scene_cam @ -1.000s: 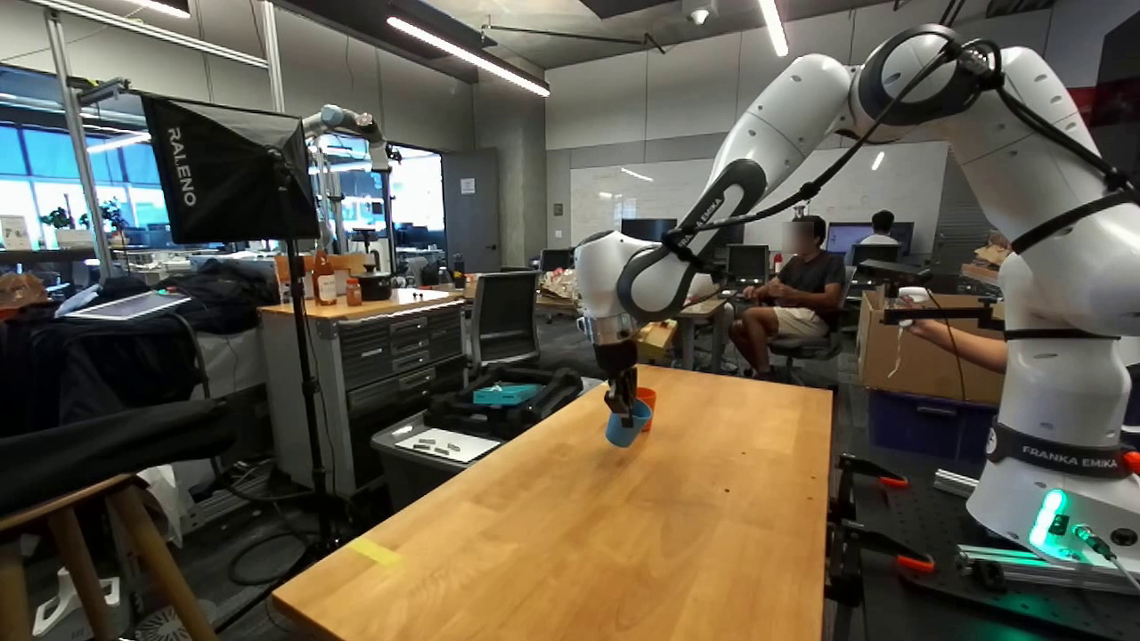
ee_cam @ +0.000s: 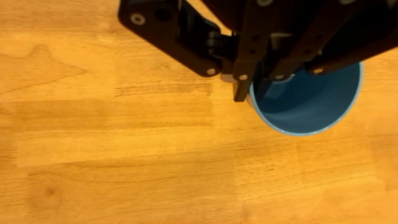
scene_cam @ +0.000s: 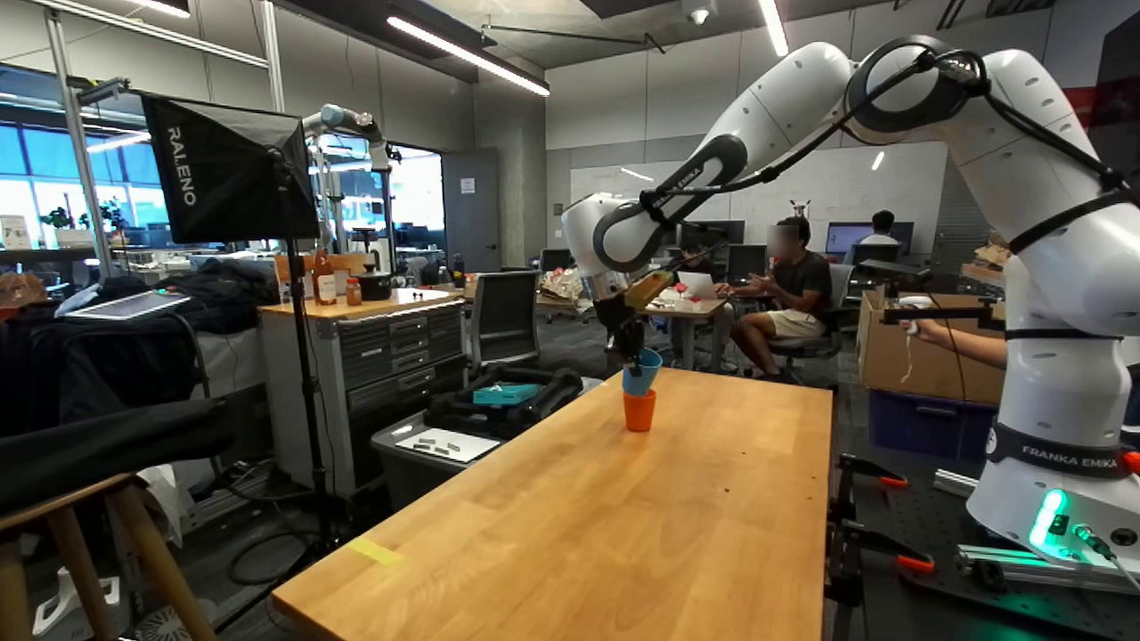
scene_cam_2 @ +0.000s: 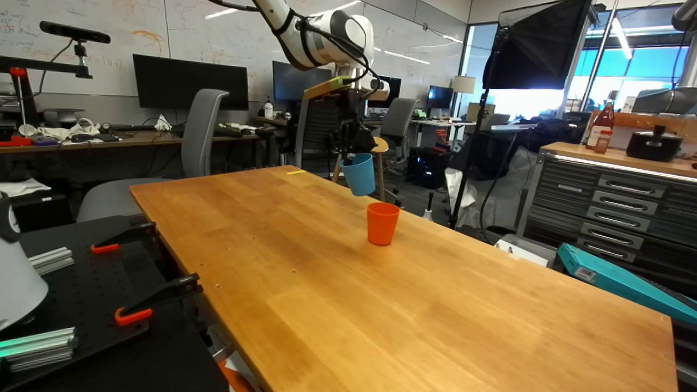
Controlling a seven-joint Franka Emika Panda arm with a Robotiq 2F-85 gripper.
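A blue cup (scene_cam_2: 359,175) hangs in the air, tilted. My gripper is shut on its rim, one finger (ee_cam: 240,93) outside and the other inside the cup, as the wrist view shows. No content is visible in the part of its interior that shows. The orange cup (scene_cam_2: 382,223) stands upright on the wooden table (scene_cam_2: 313,294). From exterior view 1 the blue cup appears just above the orange cup; from exterior view 2 it is higher and slightly to the left. Whether the cups touch, I cannot tell. The orange cup's inside is hidden.
Most of the tabletop is bare. Black clamps with orange tips (scene_cam: 914,561) line the robot's side of the table. A grey bin (scene_cam: 427,470) stands off the opposite edge, and yellow tape (scene_cam: 374,549) marks that edge.
In exterior view 1, the blue cup was low in front of the orange one.
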